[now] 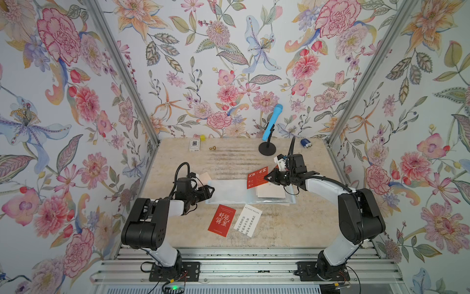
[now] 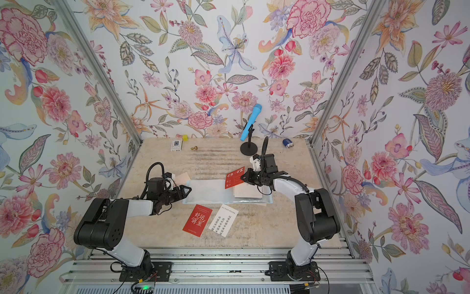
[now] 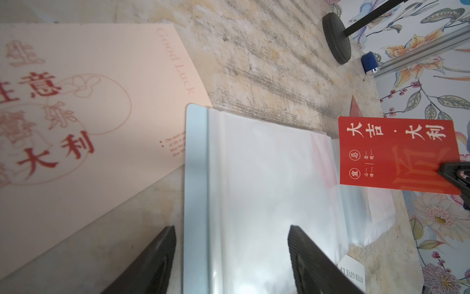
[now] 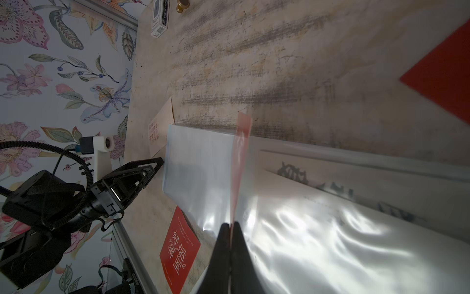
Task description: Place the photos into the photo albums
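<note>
My right gripper (image 1: 274,177) is shut on a red photo card (image 2: 233,177), held upright over the album's right part; the wrist view shows it edge-on. The open album (image 1: 226,191) has clear sleeves, with cards inside the right one. My left gripper (image 1: 209,188) stands open at the album's left end, nothing between its fingers, beside a pink card (image 3: 88,112). A red card (image 1: 221,220) and a white card (image 1: 247,220) lie on the table in front of the album.
A black stand (image 1: 267,148) with a blue tube, a blue can (image 1: 306,143), a boxed item (image 1: 194,145) and small objects sit along the back.
</note>
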